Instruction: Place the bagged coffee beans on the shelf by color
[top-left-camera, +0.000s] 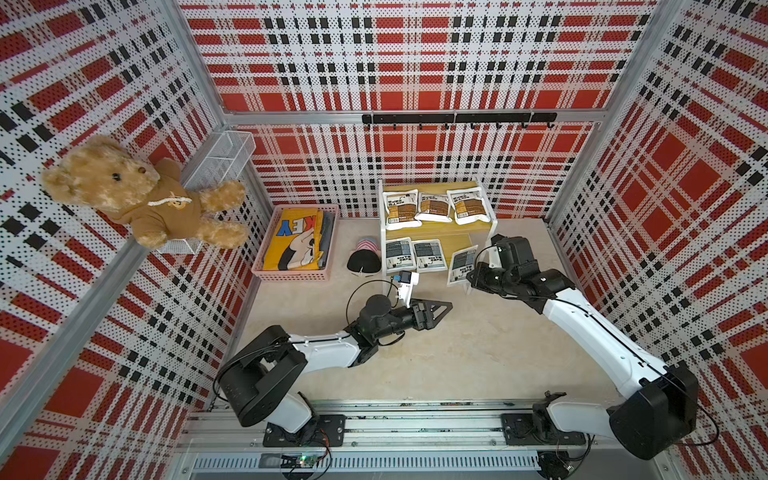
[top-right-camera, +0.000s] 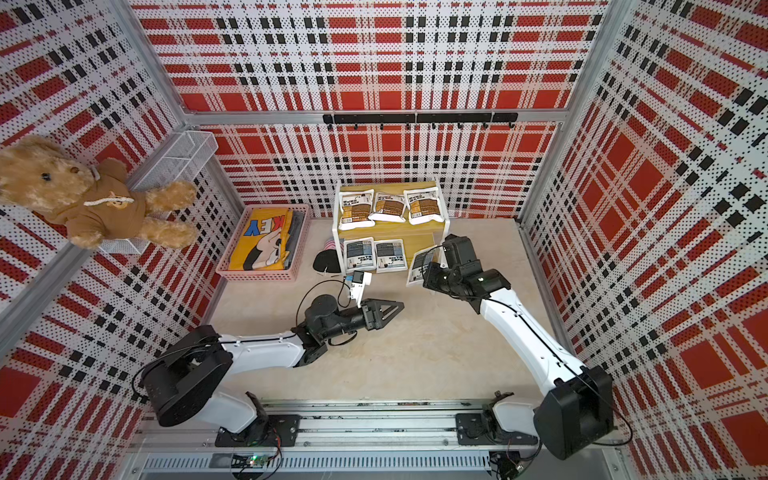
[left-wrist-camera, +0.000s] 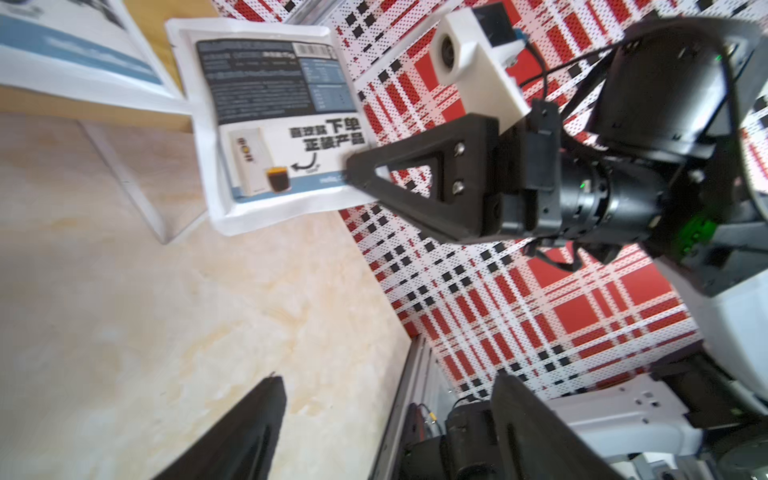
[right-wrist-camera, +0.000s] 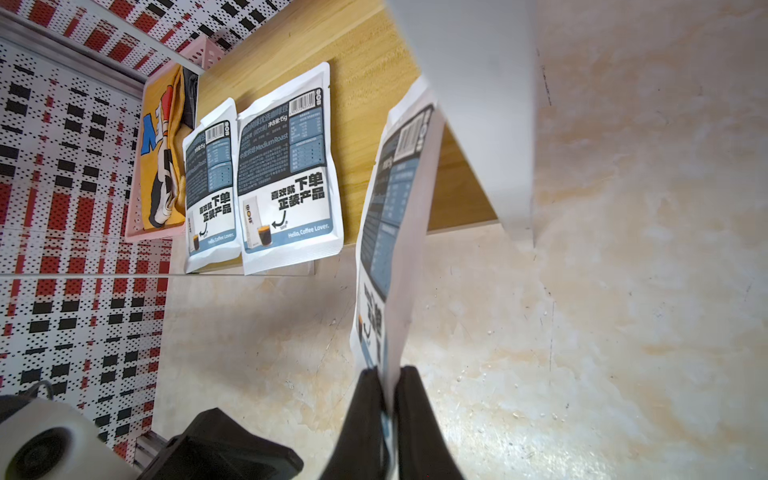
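A two-tier shelf (top-left-camera: 440, 228) holds three brown bagged coffees (top-left-camera: 434, 205) on top and two blue ones (right-wrist-camera: 288, 184) side by side on the lower tier. My right gripper is shut on a third blue bag (right-wrist-camera: 392, 232) by its edge, holding it tilted at the right end of the lower tier, beside a white side panel. My left gripper (top-left-camera: 438, 310) stands open in front of the shelf, below and left of that bag, with nothing between its fingers.
A pink basket (top-left-camera: 292, 273) with yellow cloth stands left, beside a black cap (top-left-camera: 364, 260). A teddy bear (top-left-camera: 144, 192) sits on a wire rack at upper left. The front of the table is clear.
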